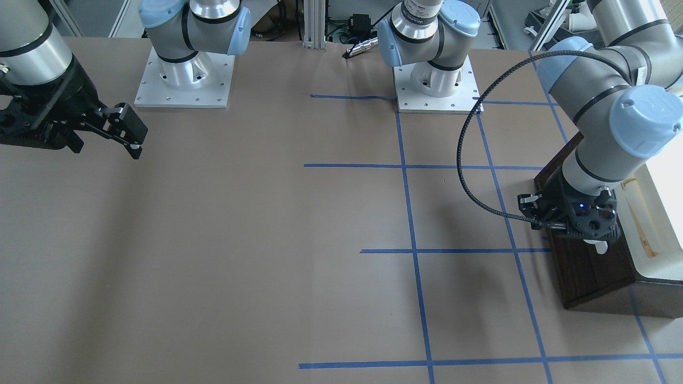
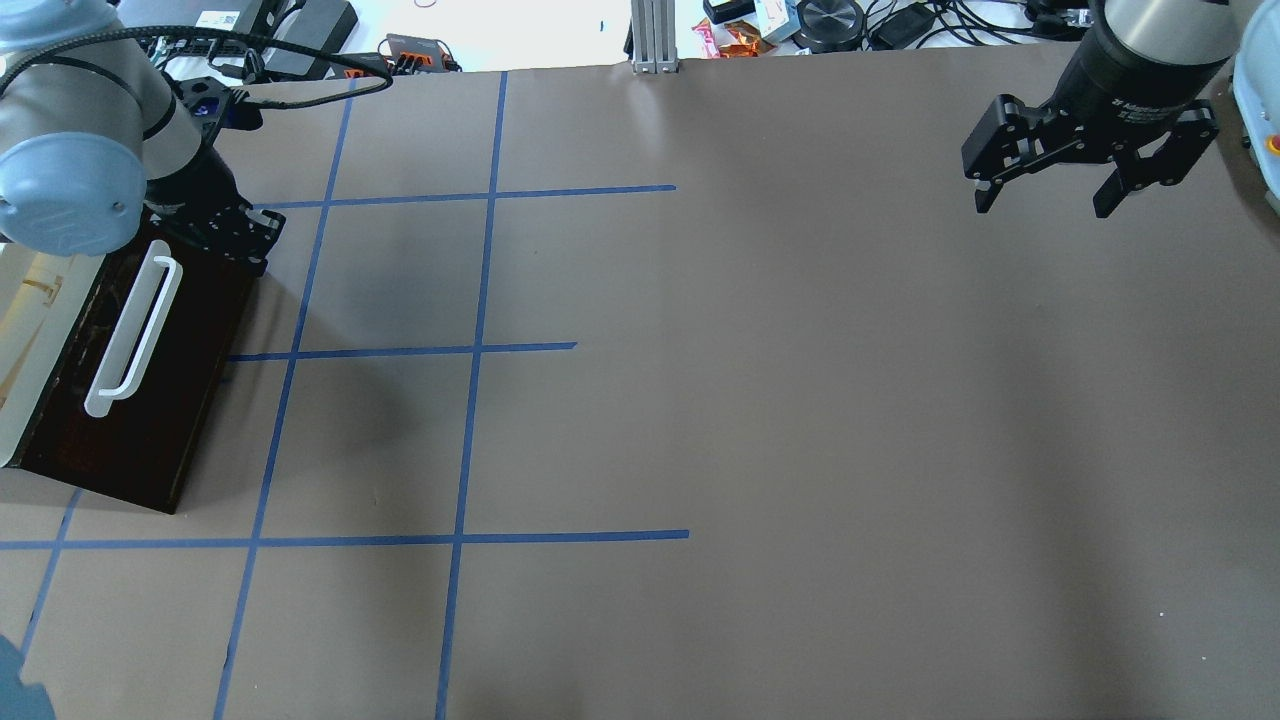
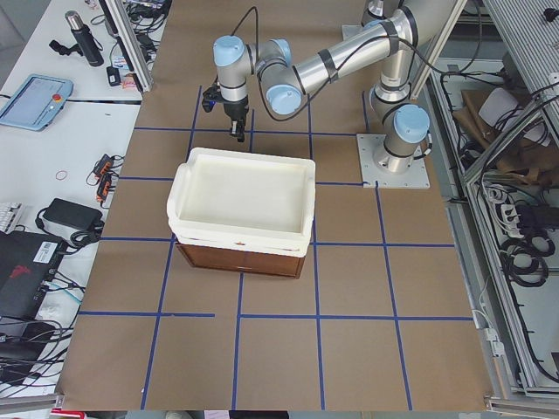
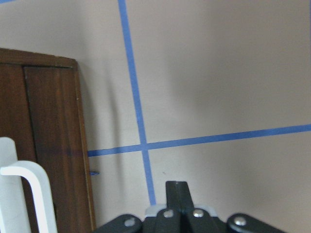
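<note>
A dark wooden box (image 1: 579,272) with a white liner (image 3: 240,196) stands on the taped floor, a white handle (image 2: 132,330) on its dark face. The gripper is beside that face, just off the handle (image 4: 38,191); in the wrist view its black fingertips meet at bottom centre over the floor, with the handle to their left. The gripper looks shut, with nothing visible held between its fingers. In the front view its tip is largely hidden behind the wrist housing.
A second black gripper (image 2: 1086,156) hangs at the other side of the workspace. Two further white arm bases (image 1: 435,89) stand at the back. The middle of the floor is clear. A looping cable hangs from the working arm.
</note>
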